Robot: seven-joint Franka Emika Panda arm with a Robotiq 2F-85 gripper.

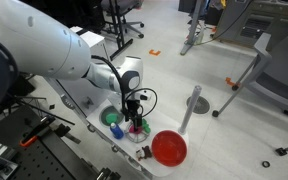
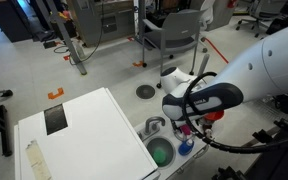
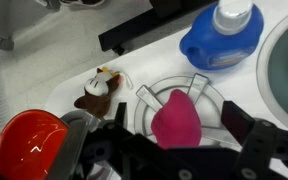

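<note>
In the wrist view, a round magenta object rests on a clear or silvery round lid or plate. My gripper is over it, its dark fingers standing apart on either side, with a gap visible beside the object. Exterior view 1 places the gripper low above the plate. Whether the fingertips touch anything cannot be made out.
A blue bottle stands close by, beside a grey bowl holding something green. On the other side are a small brown-and-white toy and a red bowl. Grey floor lies beyond the red bowl.
</note>
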